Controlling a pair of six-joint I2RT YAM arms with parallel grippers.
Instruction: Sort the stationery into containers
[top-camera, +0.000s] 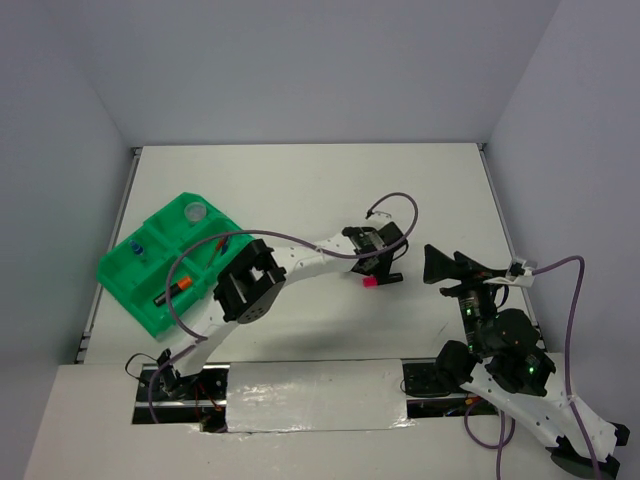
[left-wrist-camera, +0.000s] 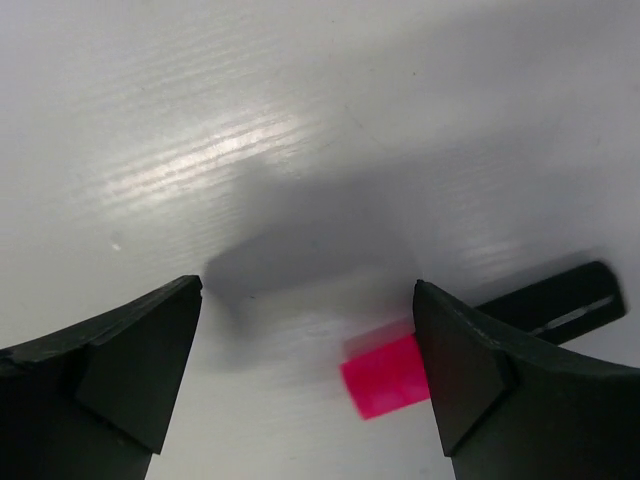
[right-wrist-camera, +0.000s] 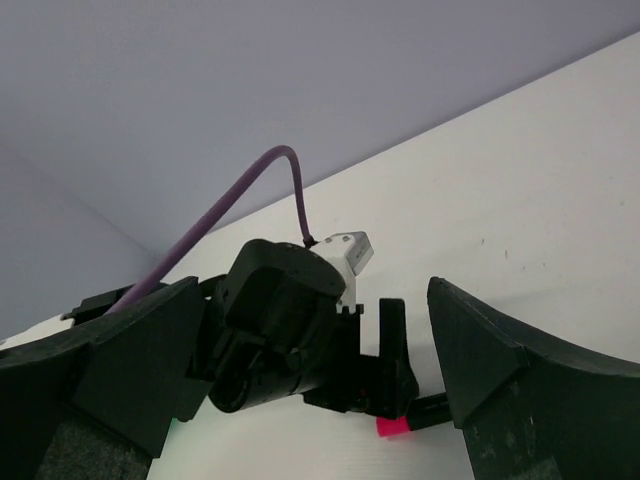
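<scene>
A marker with a pink end (top-camera: 370, 282) and a black body (top-camera: 391, 278) lies on the white table. My left gripper is open just above the table, and bare surface shows between its fingers. In the left wrist view the right-hand finger (left-wrist-camera: 490, 385) covers the marker's middle, with the pink end (left-wrist-camera: 385, 378) peeking into the gap and the black end (left-wrist-camera: 560, 303) beyond it. Off to the right my right gripper (top-camera: 430, 264) hangs open and empty. A green compartmented tray (top-camera: 150, 222) stands on the left side of the table.
Inside the tray are an orange-and-black marker (top-camera: 174, 291), a small blue item (top-camera: 136, 247), a clear round item (top-camera: 195, 212) and something red (top-camera: 223, 243). The left arm reaches across the table's middle. Back and front table areas look clear.
</scene>
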